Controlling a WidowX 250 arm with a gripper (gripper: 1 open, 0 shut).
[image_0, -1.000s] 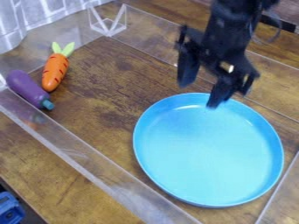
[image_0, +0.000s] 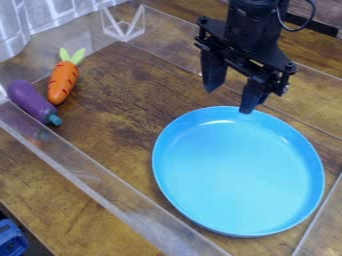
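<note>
The black robot gripper (image_0: 233, 82) hangs at the top centre right, above the far edge of a large light-blue plate (image_0: 237, 170). Its dark fingers point down and look apart, though what lies between them is hard to make out. The plate appears empty. On the wooden table at the left, an orange carrot (image_0: 64, 80) with a green top lies beside a purple eggplant (image_0: 32, 102).
Clear plastic walls (image_0: 94, 170) run along the lower left and the back of the table. A blue object (image_0: 8, 240) shows in the bottom-left corner. Bare wood (image_0: 134, 110) lies between the vegetables and plate.
The gripper, blurred a second ago, now shows sharply above the plate's far edge. The plate and vegetables have not moved.
</note>
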